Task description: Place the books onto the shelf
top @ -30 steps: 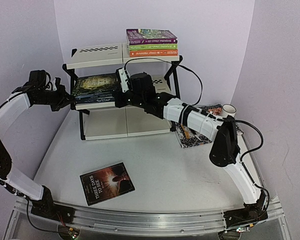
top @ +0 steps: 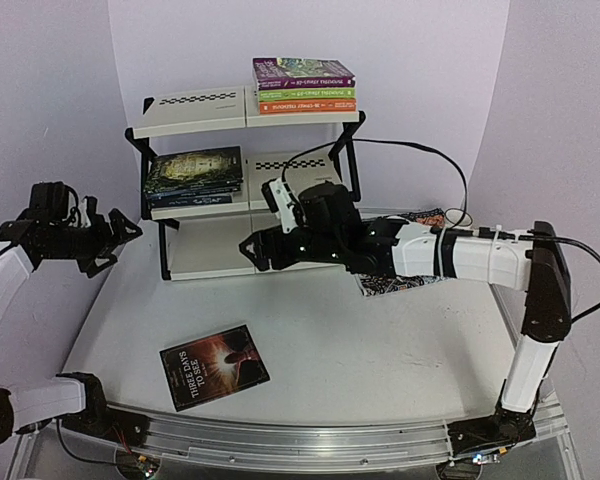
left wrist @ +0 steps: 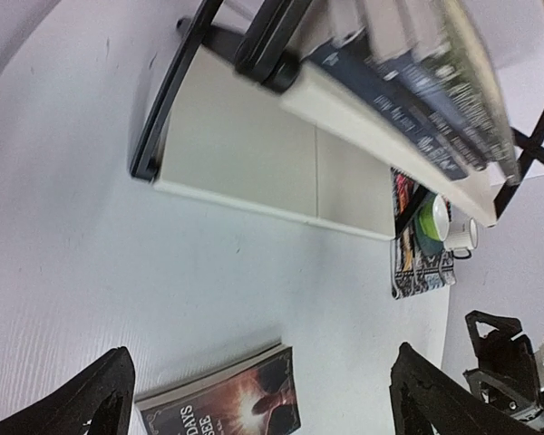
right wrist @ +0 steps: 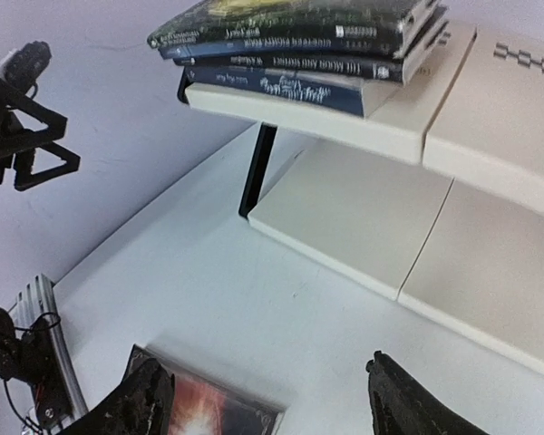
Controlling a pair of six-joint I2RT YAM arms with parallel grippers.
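The dark books (top: pixel 193 175) form a pile on the middle shelf's left half, also at the top of the right wrist view (right wrist: pixel 281 41). Purple, green and orange books (top: pixel 304 80) are stacked on the top shelf's right. THREE DAYS TO SEE (top: pixel 214 367) lies alone on the table's front left. My left gripper (top: pixel 120 240) hangs open left of the rack, holding nothing. My right gripper (top: pixel 256 248) is in front of the rack, right of and below the dark pile, its fingers apart with nothing between them.
The white rack's bottom shelf (top: pixel 205 250) is empty. At the right back, a patterned item (top: pixel 400 285) lies on the table, partly behind my right arm, with a mug near it. The table's front right is clear.
Both grippers have moved away from the dark pile: the left lower, the right lower and rightward, toward the front. The books look unmoved.
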